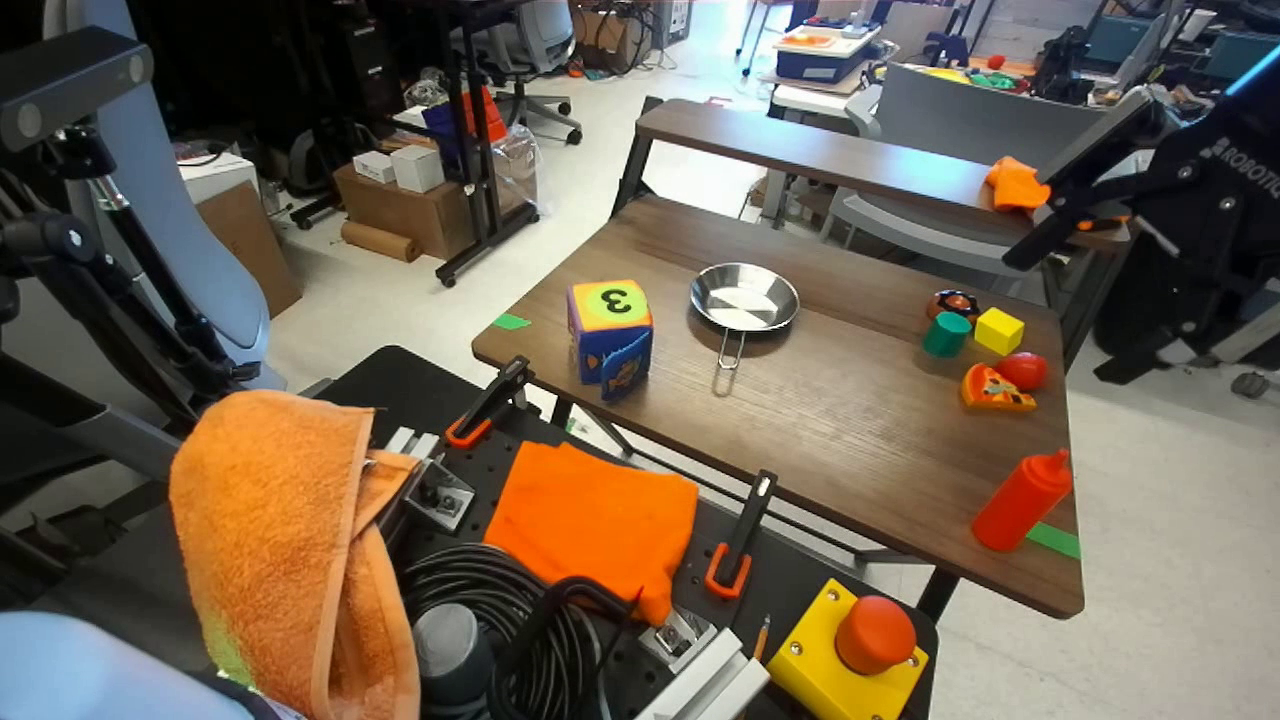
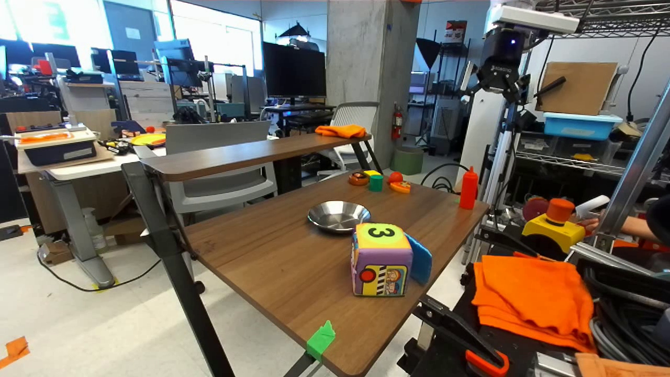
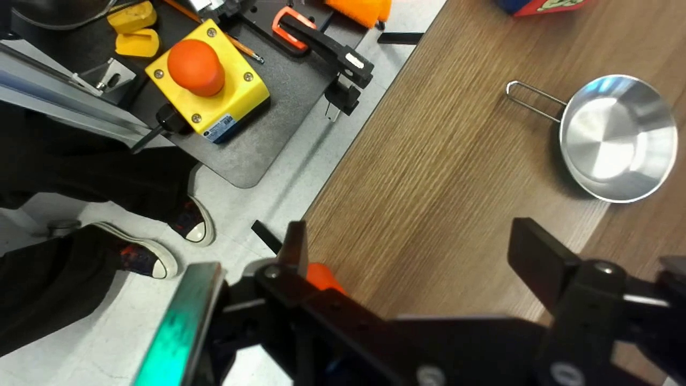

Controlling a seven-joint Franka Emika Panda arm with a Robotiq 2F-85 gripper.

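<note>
My gripper is open, its fingers wide apart with tabletop and part of an orange item visible between them. In exterior view 1 the gripper (image 1: pixel 1062 312) hangs high at the right end of the brown table (image 1: pixel 828 396), touching nothing. A steel pan (image 1: pixel 744 300) rests mid-table, its handle toward the near edge. Left of it stands a soft number cube (image 1: pixel 609 340). A red squeeze bottle (image 1: pixel 1021 502) stands at the near right corner. Toward the far right sit a green cup (image 1: pixel 947 335), a yellow block (image 1: pixel 998 331), a red ball (image 1: pixel 1022 371), a pizza slice (image 1: pixel 996 389) and a brown round item (image 1: pixel 954 304).
A raised shelf (image 1: pixel 828 156) runs along the table's far side, with an orange cloth (image 1: pixel 1017 185) on it. The near cart carries clamps, an orange cloth (image 1: pixel 594 516) and a yellow-and-red stop button (image 1: pixel 858 654). Bare tabletop lies between pan and bottle.
</note>
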